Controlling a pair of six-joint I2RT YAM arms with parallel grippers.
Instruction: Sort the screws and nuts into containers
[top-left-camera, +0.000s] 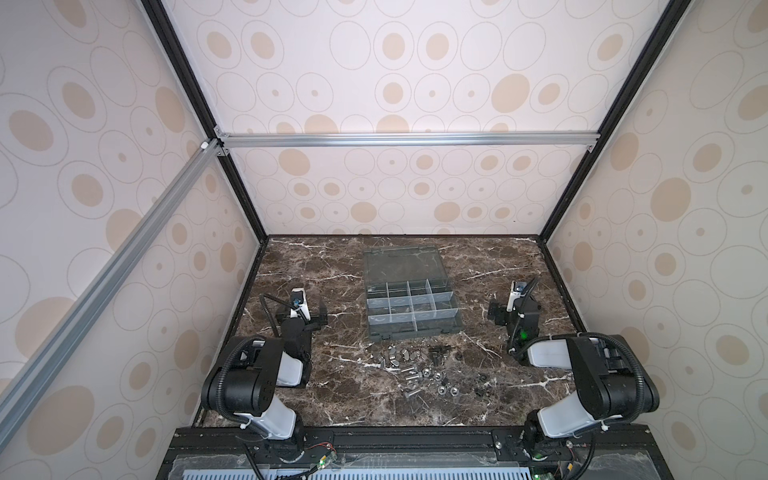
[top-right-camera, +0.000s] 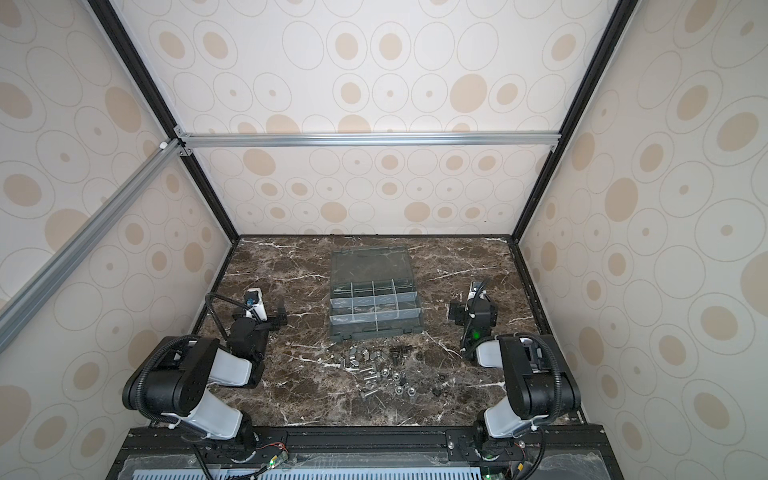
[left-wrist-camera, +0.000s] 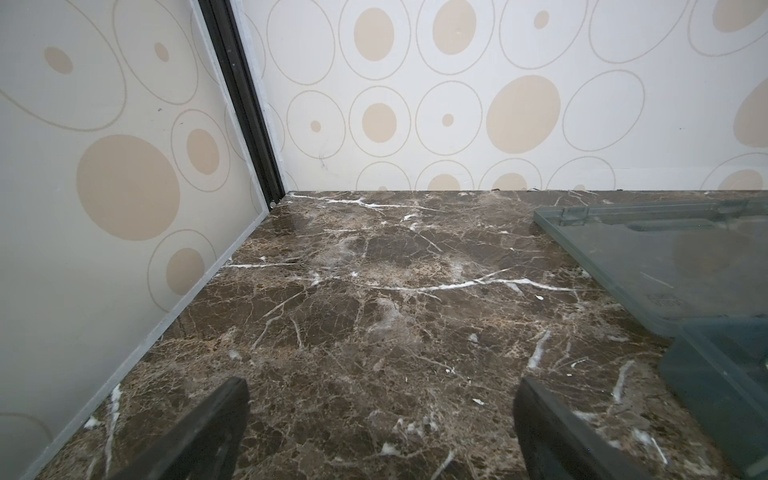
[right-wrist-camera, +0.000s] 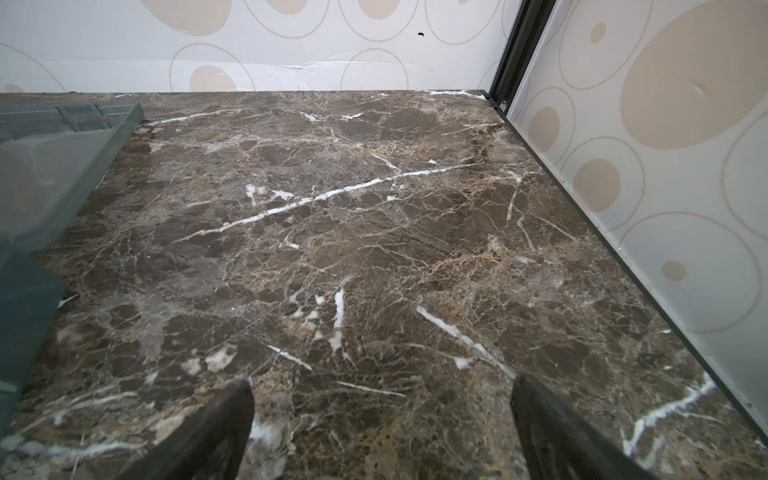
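Note:
A translucent divided box (top-left-camera: 392, 328) lies in the middle of the table, its lid (top-left-camera: 400, 268) folded back towards the rear wall. Its compartments look empty from above. In front of it is a loose scatter of metal screws (top-left-camera: 412, 393) and nuts (top-left-camera: 454, 391), with dark pieces (top-left-camera: 439, 352) among them. To the left of the box, my left gripper is open with only bare table between its fingers. Over on the right side, my right gripper also stands open and empty. Neither wrist view shows any screws or nuts.
Patterned walls close in the left (left-wrist-camera: 96, 240), right (right-wrist-camera: 680, 200) and back of the marble table (top-right-camera: 264, 264). Bare table lies on both sides of the box. A dark frame rail (top-left-camera: 392, 436) runs along the front edge.

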